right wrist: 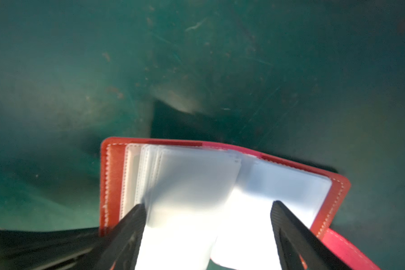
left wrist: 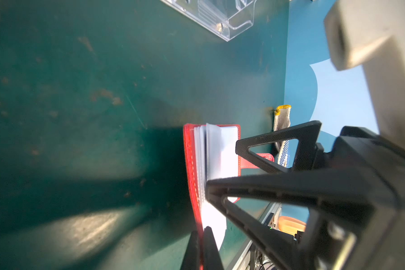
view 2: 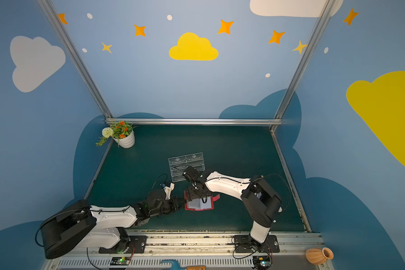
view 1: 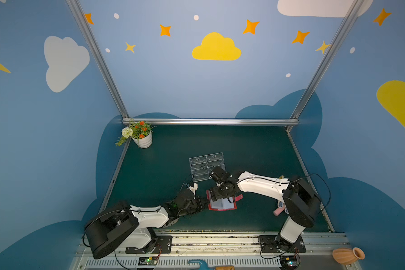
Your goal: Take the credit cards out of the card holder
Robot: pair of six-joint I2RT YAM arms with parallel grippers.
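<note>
The red card holder (right wrist: 110, 180) lies open on the green table, with clear sleeves (right wrist: 191, 175) fanned over its left side; whether cards are inside I cannot tell. My left gripper is shut on the holder's red left edge, seen at the bottom of the left wrist view. My right gripper is over the open pages, part open, its fingertips apart above the sleeves; in the top left view it hides much of the holder (view 1: 222, 207).
A clear acrylic rack (view 1: 207, 159) stands just behind the holder. A flower pot (view 1: 143, 140) is at the back left; gloves (left wrist: 281, 119) and a pink item (view 1: 279, 209) lie at the right. The back of the table is mostly free.
</note>
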